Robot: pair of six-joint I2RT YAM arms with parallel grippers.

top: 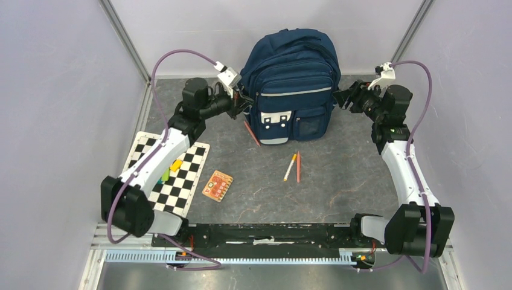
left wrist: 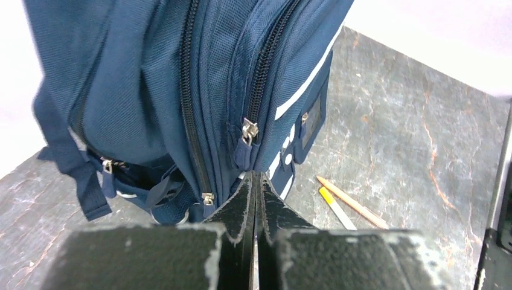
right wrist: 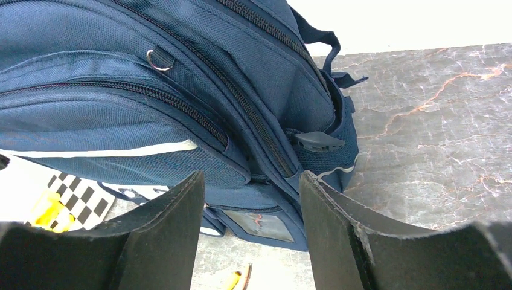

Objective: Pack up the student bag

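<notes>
The navy backpack stands upright against the back wall. At its left side my left gripper is shut, its tips just below a zipper pull; nothing shows between them. From the other side, my right gripper is shut on the backpack's side, blue fabric filling the wide space between its fingers. An orange notebook lies on the floor front left. A white marker with a yellow cap and an orange pencil lie before the bag. Another reddish pencil rests by its lower left edge.
A black-and-white checkered board lies at left, partly beneath the left arm, with yellow block and green pieces on it. Side walls bound the floor. Open floor stretches right of the pencil.
</notes>
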